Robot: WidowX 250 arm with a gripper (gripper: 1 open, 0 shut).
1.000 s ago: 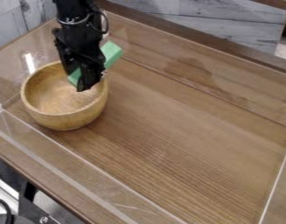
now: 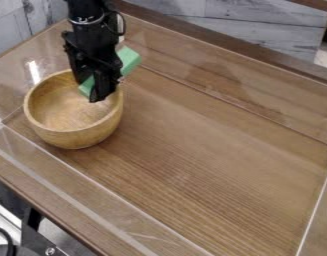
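The black arm hangs from the top left, with its gripper [image 2: 91, 76] shut on a green object [image 2: 124, 64], apparently a sponge or block, just above the back right rim of a round wooden bowl [image 2: 66, 129]. The fingers partly hide the bowl's back rim. The bowl's inside looks empty where it shows.
The wooden table [image 2: 213, 150] is clear to the right and in front of the bowl. Grey and white boards stand along the back and left edges. Dark cables lie at the lower left corner, off the table.
The gripper and the green object in it have shifted very slightly upward. The bowl stays where it was.
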